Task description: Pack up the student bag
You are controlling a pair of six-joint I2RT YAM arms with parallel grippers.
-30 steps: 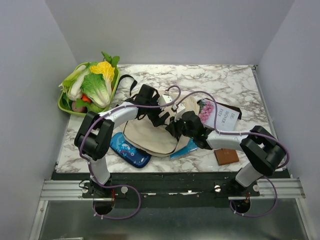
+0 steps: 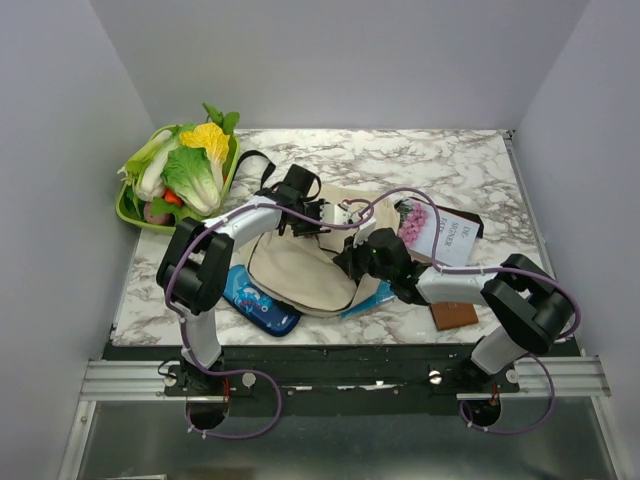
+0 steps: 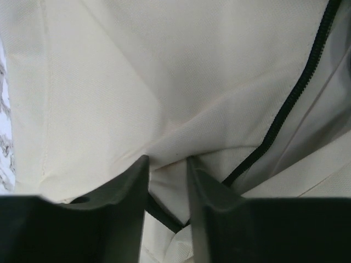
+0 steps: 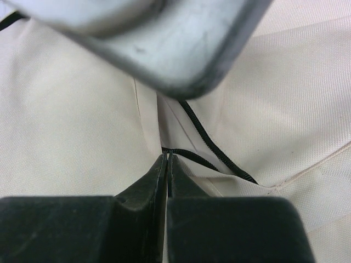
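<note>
The cream canvas bag (image 2: pixel 300 275) lies in the middle of the table, with dark zippers along it. My left gripper (image 2: pixel 307 226) is over the back of the bag; in the left wrist view its fingertips (image 3: pixel 169 164) stand a little apart above fabric and zipper, nothing visible held between them. My right gripper (image 2: pixel 348 260) is on the bag's middle, right of the left one; in the right wrist view it (image 4: pixel 167 156) is shut on the bag's fabric beside a zipper.
A blue pencil case (image 2: pixel 255 305) lies front left, a light blue item (image 2: pixel 372 300) under the bag's right side. A book (image 2: pixel 455 240) and brown wallet (image 2: pixel 455 316) lie right. A vegetable basket (image 2: pixel 135 215) fills the back left. The back strip is otherwise clear.
My left gripper has drawn back leftward and toward the far side from near the right gripper. The right gripper has shifted slightly, still on the bag.
</note>
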